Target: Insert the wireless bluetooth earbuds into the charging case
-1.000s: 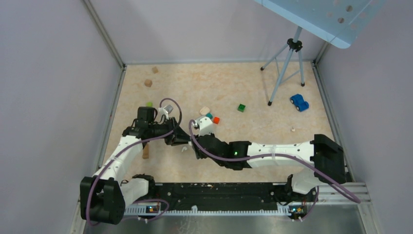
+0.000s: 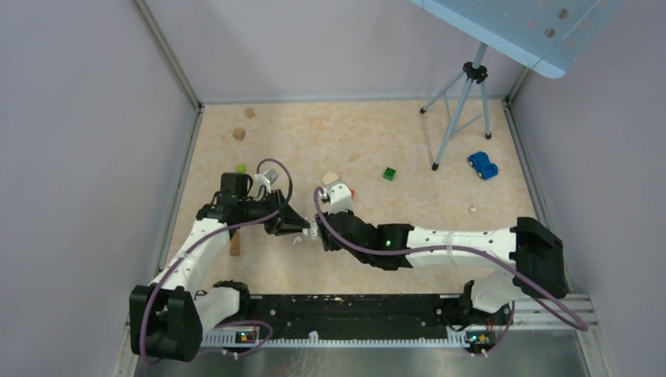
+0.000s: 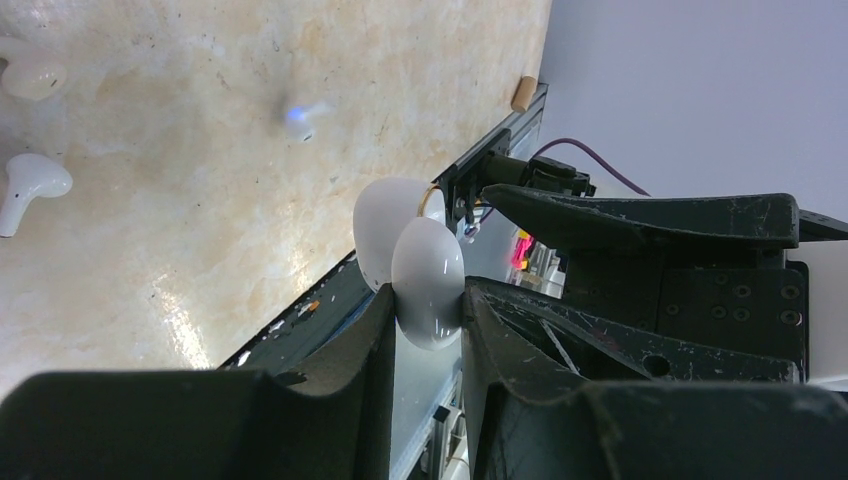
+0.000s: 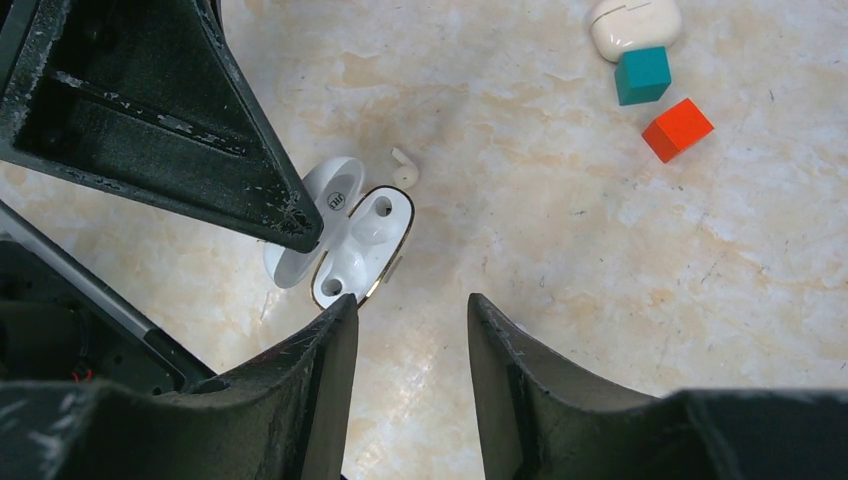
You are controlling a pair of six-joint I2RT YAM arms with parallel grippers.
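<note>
In the left wrist view the white charging case (image 3: 428, 285) is pinched by my left gripper, which is shut on it. Seen from the right wrist, the case (image 4: 365, 245) has its lid raised and two empty earbud hollows; a black left finger (image 4: 200, 130) partly covers the lid. Two white earbuds, one upper (image 3: 32, 76) and one lower (image 3: 38, 178), lie loose on the table. One earbud (image 4: 404, 174) also shows just beyond the case. My right gripper is open and empty, its fingers close to the case. From above, the arms largely hide the case.
A teal block (image 4: 642, 75), a red block (image 4: 678, 130) and a pale rounded object (image 4: 636, 25) lie off to one side. Farther out are a green block (image 2: 389, 173), a blue toy car (image 2: 482, 165) and a tripod (image 2: 463, 102). Bare tabletop separates them.
My right arm has shifted slightly right, opening a small gap from the left gripper and covering more of the teal and red blocks. The left arm looks nearly still.
</note>
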